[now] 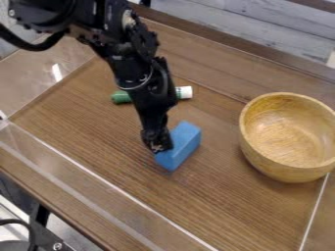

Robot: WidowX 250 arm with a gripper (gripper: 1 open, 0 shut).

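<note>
My black gripper (pixel 160 131) reaches down from the top left to just over a blue block (pixel 181 148), its fingers at or very near the block's upper left side. My gripper is open; whether the fingers touch the block is hard to tell. The block lies on the wooden table at the middle of the view.
A large yellow bowl (pixel 287 162) stands to the right of the block. A green cylinder with a white end (pixel 179 93) lies behind the gripper. The table (pixel 118 191) is bare at the front, and a pale wall or ledge runs along the back.
</note>
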